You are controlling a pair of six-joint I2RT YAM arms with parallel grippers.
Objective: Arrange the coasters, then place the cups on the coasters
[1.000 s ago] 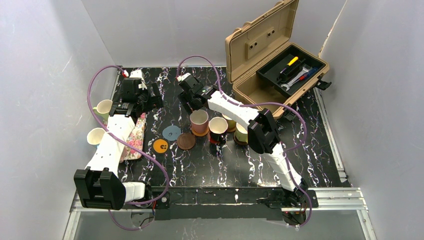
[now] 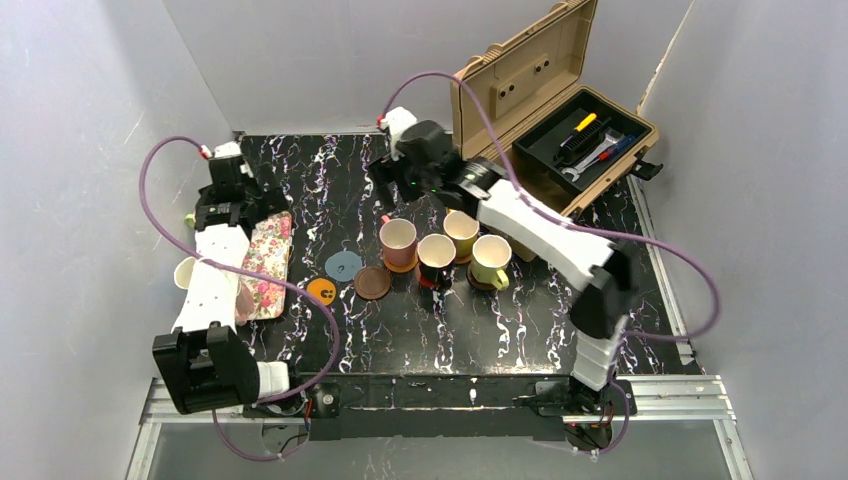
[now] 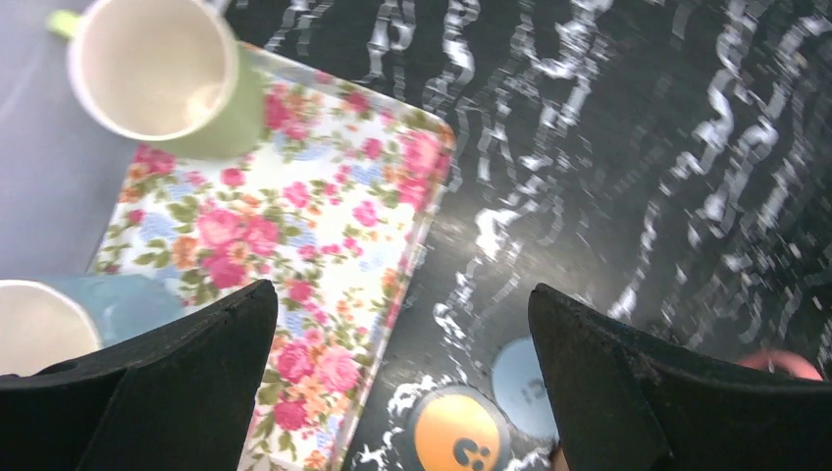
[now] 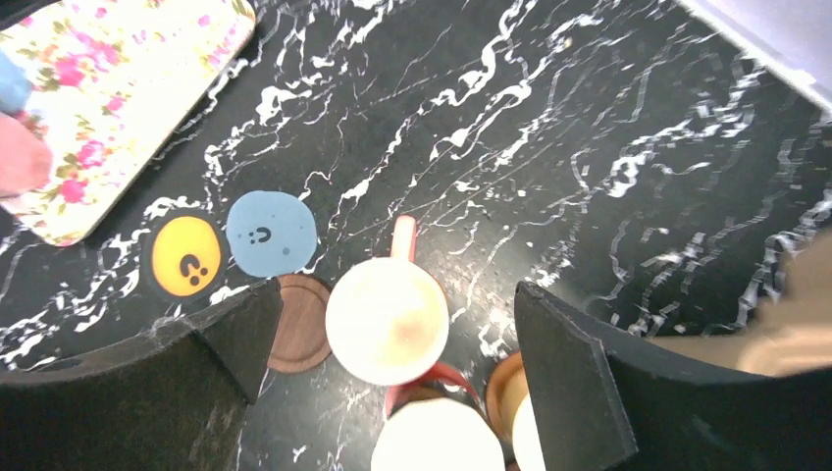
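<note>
On a brown coaster in the top view stands a pink cup [image 2: 398,235], its handle pointing up the view. Beside it are a red-and-black cup [image 2: 436,252], a yellow cup [image 2: 462,228] and a pale green cup [image 2: 490,260], each upright. Three coasters lie bare: blue [image 2: 344,266], orange [image 2: 321,291] and brown [image 2: 372,282]. My right gripper is open and empty above the pink cup. My left gripper hangs open over the floral tray [image 3: 334,245]; a green cup [image 3: 162,74] and a blue cup [image 3: 118,304] are on that tray.
An open tan case [image 2: 505,140] with a black tool tray [image 2: 545,150] fills the back right. Another pink cup [image 4: 20,157] is at the floral tray's near end. Dark marble table [image 2: 420,345] is clear at the front.
My right arm has risen and swung right, uncovering more of the yellow and green cups. The left arm has shifted left over the tray. The cups on the coasters stay put.
</note>
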